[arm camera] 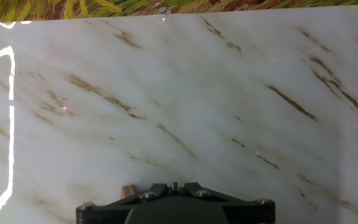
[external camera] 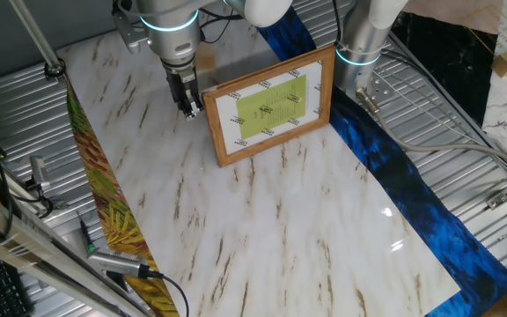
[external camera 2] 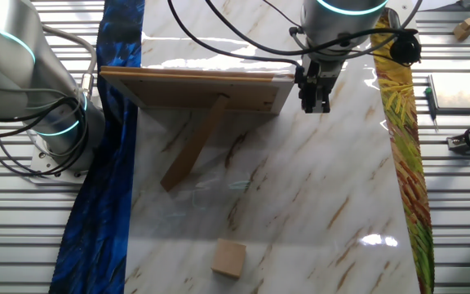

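A wooden picture frame (external camera: 271,107) with a green sheet inside stands upright on the marble-patterned table. From behind, in exterior view 2, its back (external camera 2: 202,94) shows a wooden leg (external camera 2: 188,153) slanting down to the tabletop. My gripper (external camera: 191,113) hangs beside one side edge of the frame, apart from the leg. In the wrist view the gripper is shut, with nothing visible between its fingers. A small wooden block (external camera 2: 228,257) lies on the table on the leg side of the frame.
Blue cloth (external camera: 412,198) and a yellow-green patterned cloth (external camera: 117,207) run along the table's two long sides. Dark cables (external camera 2: 243,51) cross above the frame in exterior view 2. The tabletop (external camera: 271,238) in front of the frame is bare.
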